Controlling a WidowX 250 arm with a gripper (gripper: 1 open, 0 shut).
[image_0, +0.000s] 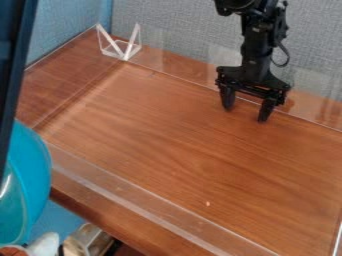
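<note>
My black gripper (246, 106) hangs at the upper right of the camera view, over the back of the wooden tabletop (187, 170). Its two fingers are spread open and I see nothing between them.
A clear plastic stand (118, 45) sits at the back left corner. A clear rim runs round the tabletop. At the lower left are a teal bowl (24, 185) and several small items, partly cut off. The middle of the tabletop is bare.
</note>
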